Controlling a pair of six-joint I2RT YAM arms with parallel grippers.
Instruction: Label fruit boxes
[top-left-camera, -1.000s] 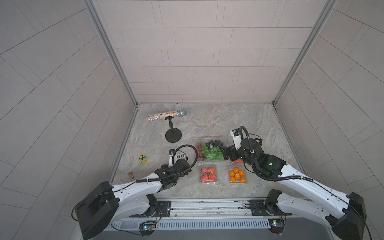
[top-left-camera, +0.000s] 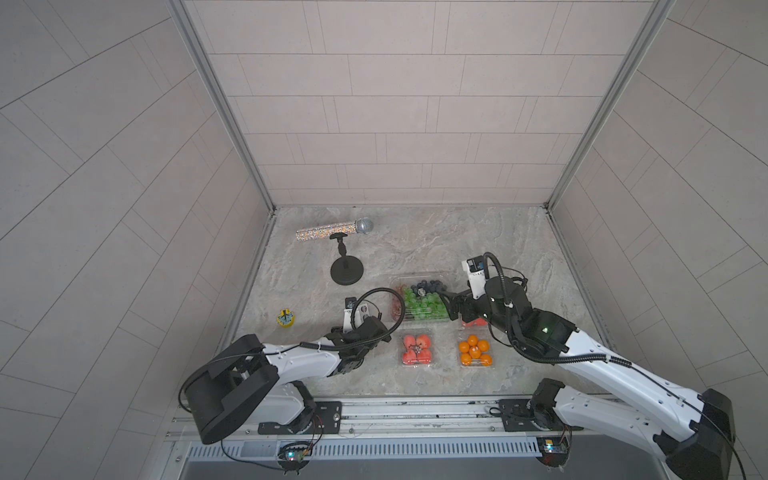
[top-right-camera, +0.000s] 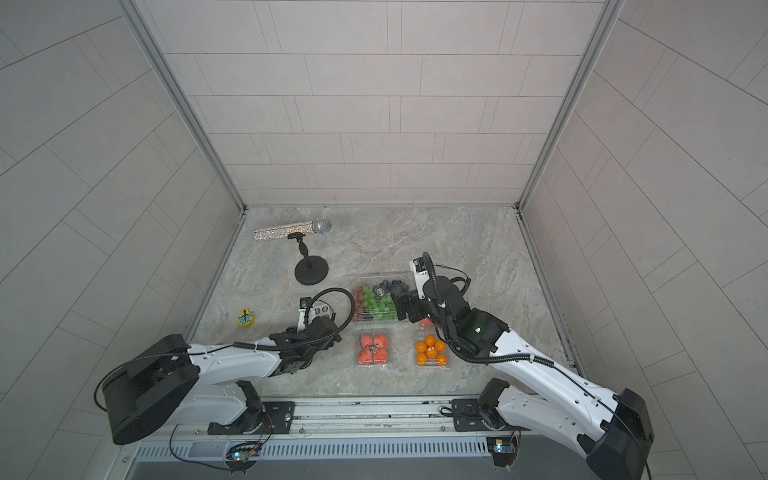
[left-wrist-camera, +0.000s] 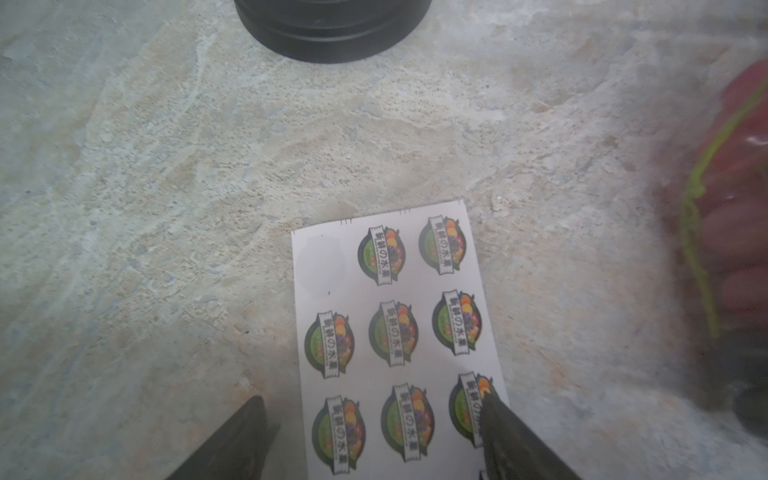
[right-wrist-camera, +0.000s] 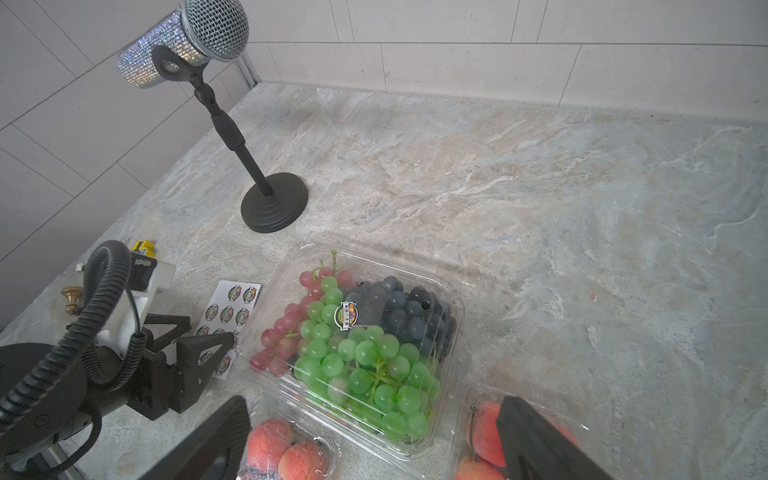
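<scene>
A white sheet of fruit-logo stickers (left-wrist-camera: 397, 304) lies on the marble surface, one top corner spot blank. My left gripper is open low over the sheet's near part. The clear grape box (right-wrist-camera: 397, 372) beside it carries a round label (right-wrist-camera: 345, 315) on its lid. My right gripper hangs open above the boxes. Near it are a box of red round fruit (top-left-camera: 417, 349), a box of orange fruit (top-left-camera: 475, 351) and another box of red fruit (right-wrist-camera: 489, 438), partly hidden.
A microphone on a black stand (top-left-camera: 346, 269) stands behind the sheet. A small yellow object (top-left-camera: 285, 317) sits at the left. The back right of the surface is clear.
My left arm has shifted to the right, its gripper nearer the grape box. My right arm has moved very slightly.
</scene>
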